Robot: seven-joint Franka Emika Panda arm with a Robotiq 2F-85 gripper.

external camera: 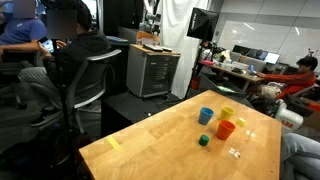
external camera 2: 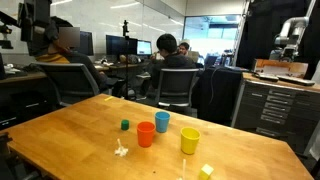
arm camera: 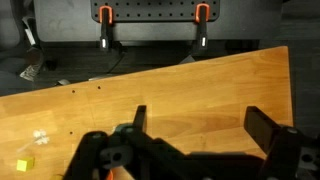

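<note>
My gripper is open, its black fingers wide apart with only bare tabletop showing between them. In exterior view 2 a red cup (external camera 2: 146, 134), a yellow cup (external camera 2: 190, 140) and a blue cup stand on the wooden table. A small green object (external camera 2: 125, 125) is left of the red cup. Nearer the camera lie a small white piece (external camera 2: 121, 148) and a yellow block (external camera 2: 206, 172). The wrist view shows the yellow block (arm camera: 26, 163) at lower left; my gripper hides most cups there.
The wooden table (external camera: 140, 150) is broadly clear to the left of the cups in exterior view 1. A dark perforated rail (arm camera: 150, 12) runs beyond the table edge in the wrist view. Office chairs, a drawer cabinet (external camera 2: 278, 110) and seated people are in the background.
</note>
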